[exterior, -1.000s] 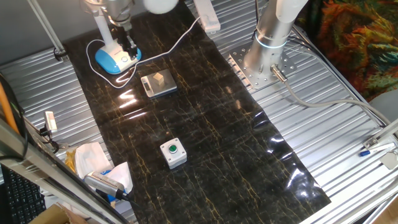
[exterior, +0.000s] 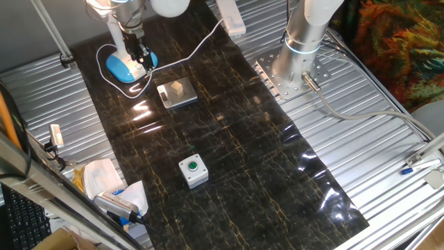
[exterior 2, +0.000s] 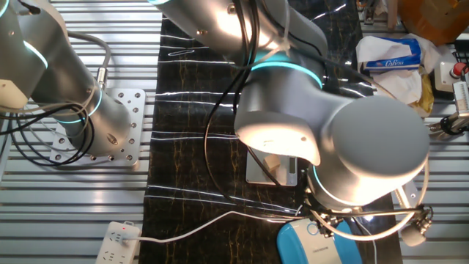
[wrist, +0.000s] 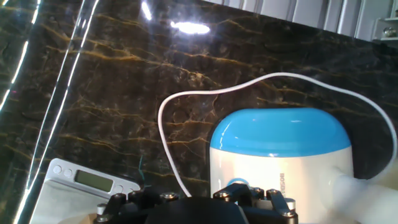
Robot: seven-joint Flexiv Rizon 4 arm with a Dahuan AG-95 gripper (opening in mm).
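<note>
A lamp base (exterior: 132,67), blue and white with a round button, stands at the far end of the dark mat. My gripper (exterior: 147,64) points down just over that base, close to its button side; whether it touches cannot be told. Across the bottom of the wrist view, the dark finger parts (wrist: 231,194) cover the near part of the white housing, and the tips are too hidden to tell their opening. Exterior view 2 has the base (exterior 2: 316,246) partly behind the arm. A silver scale (exterior: 170,99) carries a small wooden block (exterior: 177,88).
A white cable (wrist: 217,91) loops round the lamp base and leads to a power strip (exterior: 232,19). A box with a green button (exterior: 193,171) sits mid-mat. White bags (exterior: 103,177) lie off the mat's left edge. The near right of the mat is clear.
My arm has shifted slightly left in exterior view 1, and the gripper appears a little lower over the lamp base. The scale, block and button box have stayed put.
</note>
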